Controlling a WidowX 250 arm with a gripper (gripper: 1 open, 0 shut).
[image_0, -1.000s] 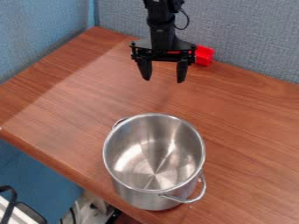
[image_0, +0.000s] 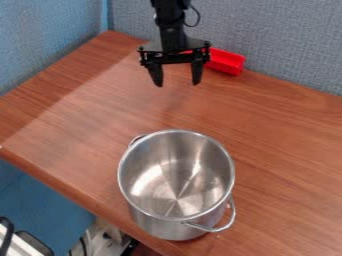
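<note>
My black gripper (image_0: 177, 72) hangs open over the back middle of the wooden table, its two fingers pointing down with nothing seen between them. Just behind it and to the right is a red object (image_0: 226, 62), partly hidden by the gripper. A large steel pot (image_0: 175, 178) with two side handles stands at the front of the table, well apart from the gripper.
The wooden table (image_0: 80, 110) is clear to the left and right of the pot. Padded grey-blue walls line the back and left. Dark cables lie beyond the table's front-left edge.
My gripper has moved left over the last second, uncovering more of the red object. The pot has not moved.
</note>
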